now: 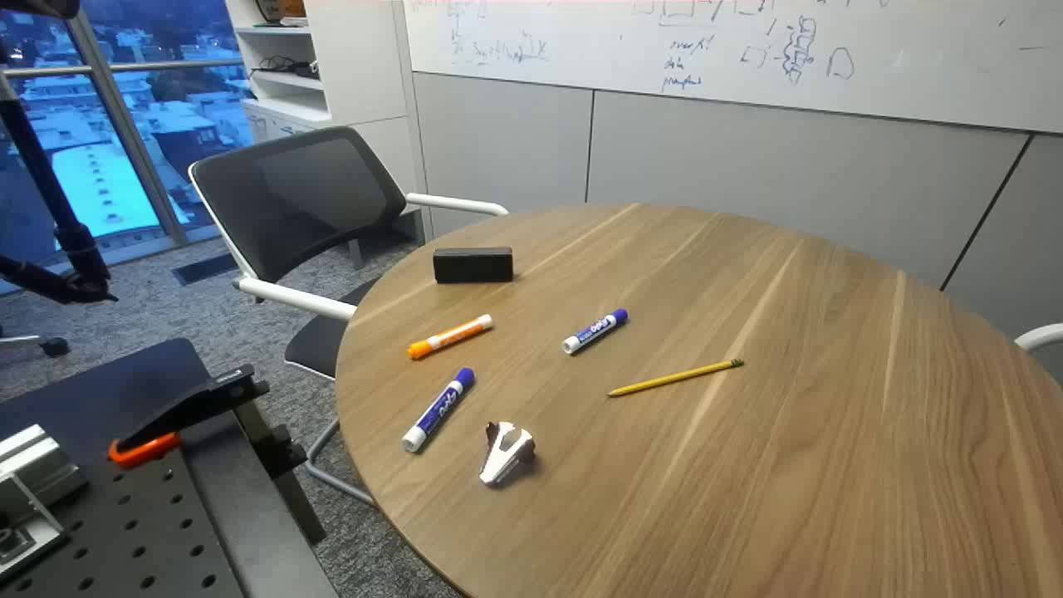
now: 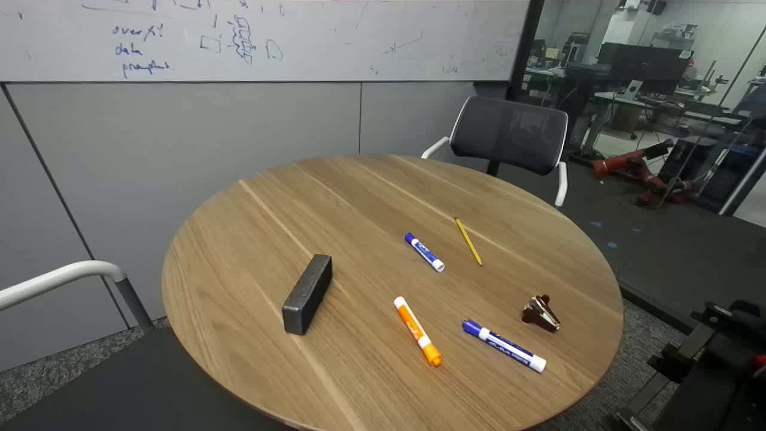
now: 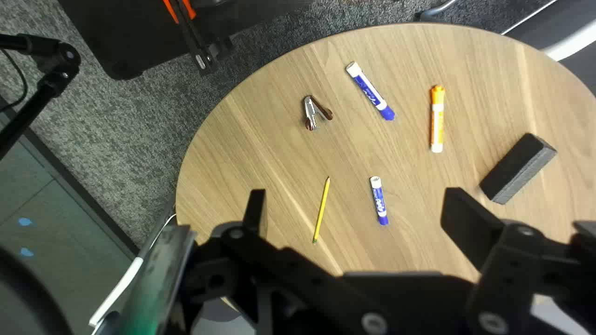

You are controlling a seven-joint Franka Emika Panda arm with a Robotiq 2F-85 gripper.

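In the wrist view my gripper stands open above the round wooden table, its black fingers wide apart with nothing held. Below, between them, lie a yellow pencil [image 3: 321, 210] and a blue marker [image 3: 378, 201]. A second blue marker [image 3: 370, 91] rests farther up in that view, beside an orange marker [image 3: 437, 119]. The staple remover [image 3: 314, 112] lies to the left of those two. A black eraser block [image 3: 518, 168] sits toward the right. Neither exterior view shows the gripper.
The wooden table [image 1: 847, 448] has wide bare room beyond the pencil. White-armed chairs [image 1: 299, 204] [image 2: 510, 133] stand near its edge. A dark bench [image 1: 100, 399] with a clamp is close by on one side, and a whiteboard [image 2: 323, 43] hangs on the wall.
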